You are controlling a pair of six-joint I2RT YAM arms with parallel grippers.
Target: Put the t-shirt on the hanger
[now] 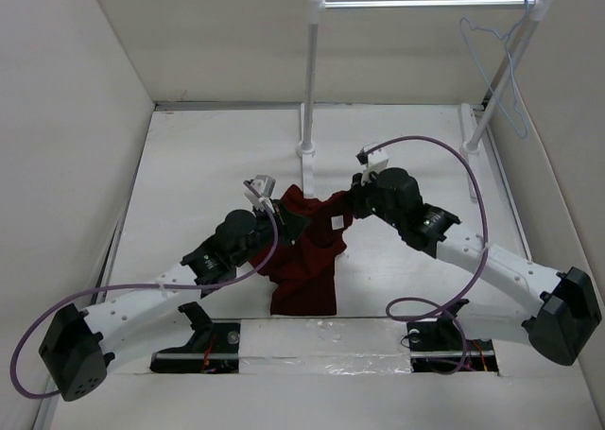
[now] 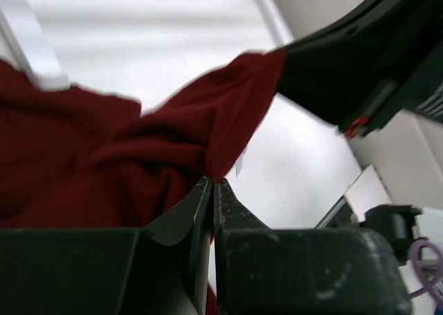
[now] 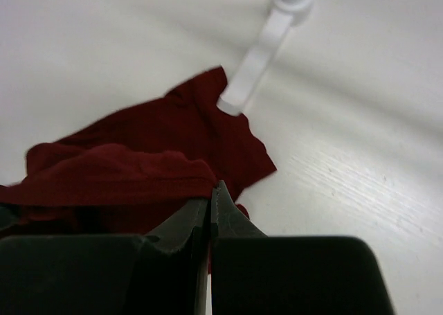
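Observation:
Dark red T-shirt [image 1: 307, 269] with a white label lies bunched at the table's middle, part raised between both grippers. My left gripper [image 1: 293, 220] is shut on its cloth; in the left wrist view the fold runs from those fingertips [image 2: 213, 190] up to my right gripper. My right gripper [image 1: 359, 196], higher and to the right, is shut on the other end of that fold, seen at its fingertips [image 3: 214, 194] in the right wrist view. A thin light-blue hanger [image 1: 510, 71] hangs at the right end of the rack's rail [image 1: 416, 4].
The rack's white feet [image 1: 472, 165] stand on the back of the table, one just behind the shirt. Walls close in at both sides and back. Bare white table [image 1: 180, 165] shows left and right of the shirt.

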